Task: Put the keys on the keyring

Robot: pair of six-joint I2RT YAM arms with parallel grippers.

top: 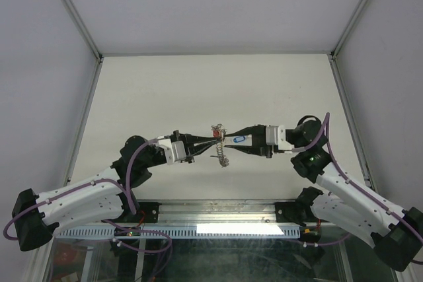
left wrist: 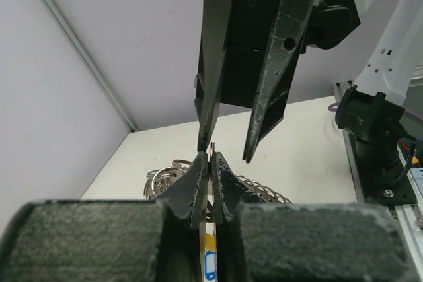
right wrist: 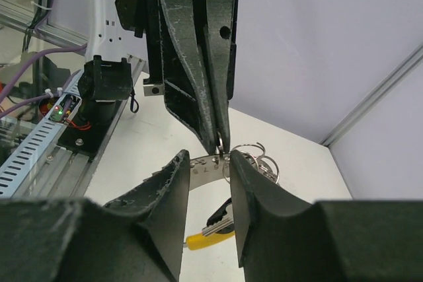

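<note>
Held up over the table is a bunch of metal rings [right wrist: 268,166] with a coiled chain [top: 223,156] and a yellow-handled piece [right wrist: 206,239] hanging below. My left gripper [top: 217,139] is shut on it at the top; a thin metal bit [left wrist: 212,148] shows between its fingertips. Facing it, my right gripper is part open, its fingers on either side of the left fingertips, with no hold visible. A key with a blue tag [top: 239,140] lies on the table, seen from above between the right gripper's fingers.
The white table [top: 158,90] is bare at the back and sides. Both arms meet at its middle, fingertips very close together. A metal rail [top: 218,211] runs along the front edge.
</note>
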